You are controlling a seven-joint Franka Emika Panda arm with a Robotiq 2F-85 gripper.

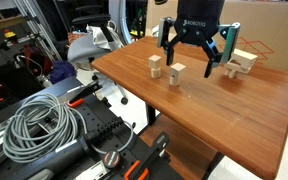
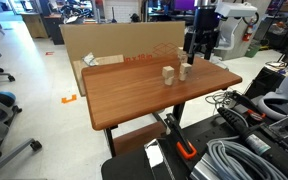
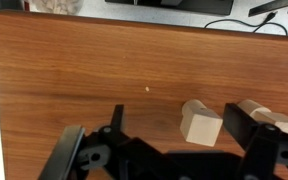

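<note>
My gripper (image 1: 187,69) hangs open above the wooden table, fingers pointing down and apart, nothing between them. Two small pale wooden pieces stand below it: one light block (image 1: 155,66) on the left and a cube-topped piece (image 1: 176,73) nearer the gripper. In the wrist view the cube-topped piece (image 3: 200,126) lies between the open fingertips, closer to the right one, though still below them. Further right in that view are more pale blocks (image 3: 278,121), partly hidden by the right finger. Farther back stands a stack of pale blocks (image 1: 241,60).
The wooden table (image 1: 239,110) is clear at its front and right. Cardboard panels (image 2: 124,42) rise behind the far edge. A coiled grey cable (image 1: 39,128) and black frame parts lie off the table's near side.
</note>
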